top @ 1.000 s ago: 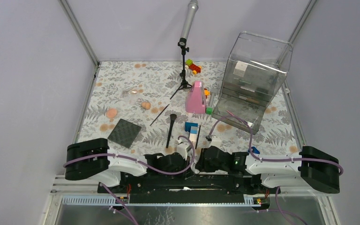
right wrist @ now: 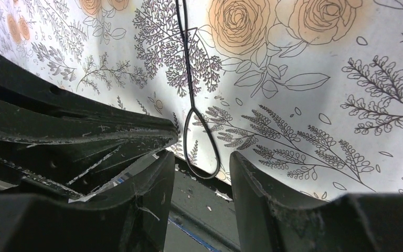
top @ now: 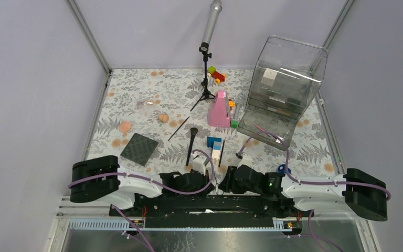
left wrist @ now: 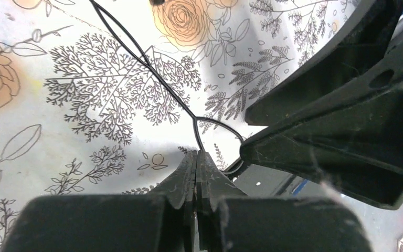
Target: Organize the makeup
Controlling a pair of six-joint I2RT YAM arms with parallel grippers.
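Both grippers are low at the front centre of the table, facing each other. My left gripper is shut over a thin black looped cord (left wrist: 172,92), nothing clear between its fingers. My right gripper stands open around the cord's loop, which lies on the cloth. In the top view are a black brush (top: 191,140), a thin pencil (top: 178,128), a pink case (top: 219,115), small blue and white items (top: 213,140) and a clear acrylic organiser (top: 273,94) at the right.
A dark square mat (top: 139,149) lies left. A tripod stand (top: 205,79) with toy blocks (top: 218,76) is at the back. A blue tape roll (top: 282,168) lies near the right arm. The back left is fairly clear.
My right arm has moved a little to the right, away from the left gripper. The left gripper has shifted slightly.
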